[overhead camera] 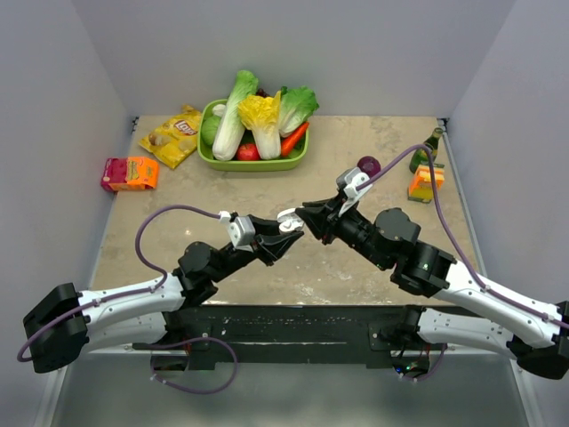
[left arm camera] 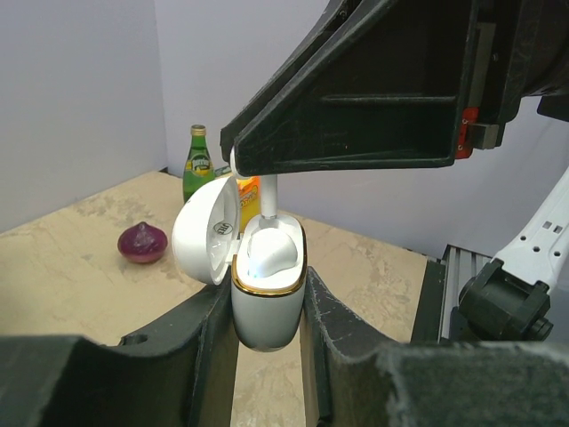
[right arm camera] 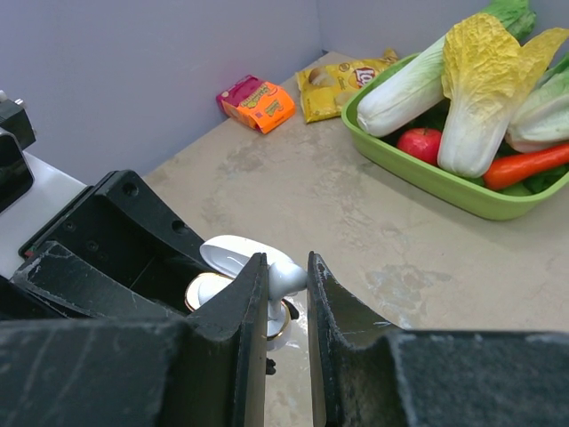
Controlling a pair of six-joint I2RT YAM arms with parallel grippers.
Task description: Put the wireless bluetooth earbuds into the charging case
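The white charging case [left arm camera: 268, 311], lid [left arm camera: 203, 233] open to one side, is held upright in my left gripper, shut on it. My right gripper is shut on a white earbud [right arm camera: 286, 277] directly above the case, its stem reaching down into the case opening. In the left wrist view the earbud's stem [left arm camera: 268, 197] meets the case's top, its head hidden behind the right fingers. In the top view both grippers meet at the middle of the table.
A green basket [overhead camera: 212, 156] of vegetables stands at the back, with a chip bag [overhead camera: 169, 138] and an orange packet [overhead camera: 138, 173] left of it. An onion [overhead camera: 369, 165], bottle [overhead camera: 427, 147] and carton [overhead camera: 425, 185] sit back right. The table [overhead camera: 178, 213] is clear around the grippers.
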